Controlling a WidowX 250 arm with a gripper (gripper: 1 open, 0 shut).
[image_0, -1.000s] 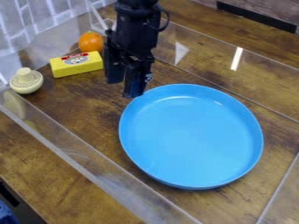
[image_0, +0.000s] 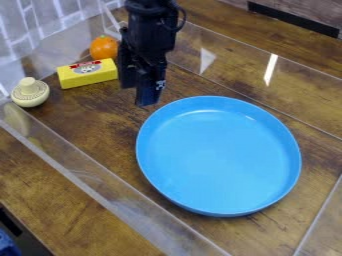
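Observation:
The dark robot gripper (image_0: 140, 80) hangs over the wooden floor, just behind a large blue plate (image_0: 218, 155) and right of a yellow box (image_0: 83, 72). An orange round object (image_0: 104, 47) sits behind the box. A cream mushroom-like object (image_0: 31, 94) lies at the left. Whether the fingers are open or shut is unclear.
Clear plastic walls (image_0: 54, 140) edge the area at the left and front. Bare wood (image_0: 254, 70) lies free at the back right and in the front left.
The gripper has shifted slightly left, away from the plate, over the last second. The other objects look unmoved.

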